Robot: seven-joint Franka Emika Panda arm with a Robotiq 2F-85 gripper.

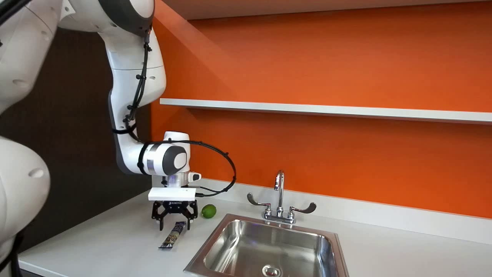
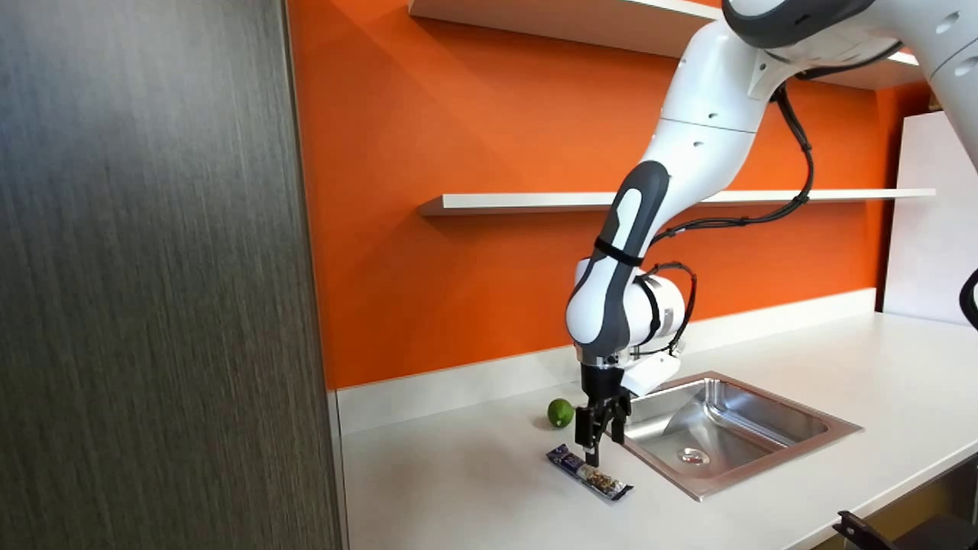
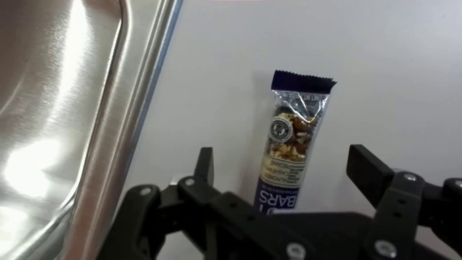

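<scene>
A nut bar [image 3: 288,143] in a dark blue and clear wrapper lies flat on the counter. In the wrist view it stretches between the spread fingers, touching neither, and its lower end is hidden behind the gripper body. My gripper is open and points down. From the first exterior view, the gripper [image 1: 175,226] hangs low over the far end of the bar [image 1: 172,235]. The second exterior view has the gripper [image 2: 602,449] just above the bar [image 2: 589,472]. A green lime [image 1: 208,211] rests on the counter behind and to the right of the bar.
A steel sink [image 1: 339,249] is set into the counter right of the bar, with a faucet [image 1: 280,196] behind it. A white shelf [image 1: 323,109] runs along the orange wall. Left of the bar the counter [image 1: 106,244] is clear.
</scene>
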